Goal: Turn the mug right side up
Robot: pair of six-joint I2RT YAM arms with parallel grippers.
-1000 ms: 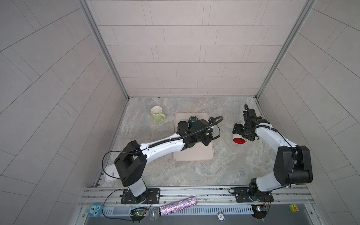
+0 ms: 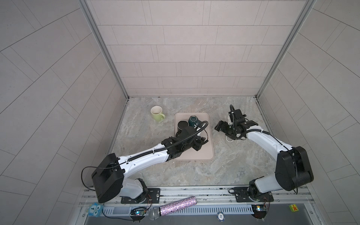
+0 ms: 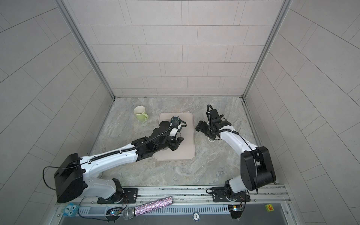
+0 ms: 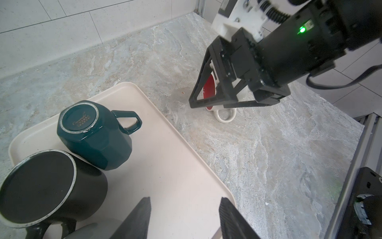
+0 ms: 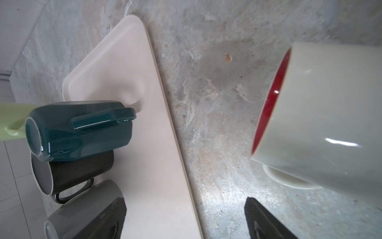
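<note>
A white mug with red inside point(image 5: 326, 103) lies on its side right of the tray point(image 5: 159, 139), mostly hidden by my right arm in the top views. On the tray are a teal mug point(image 4: 97, 135), a black mug point(image 4: 53, 187) and a grey mug point(image 5: 85, 211). My left gripper hangs over the tray, fingers apart, nothing seen between them. My right gripper is open above the tray's right edge and counter, just left of the white mug, holding nothing.
A green mug point(image 2: 156, 112) stands upright at the back left, outside the tray. The counter's back right and front are largely clear. Walls bound the sides and back.
My right gripper has moved left toward the tray, away from over the white mug. My left arm has drawn a little back to the left over the tray.
</note>
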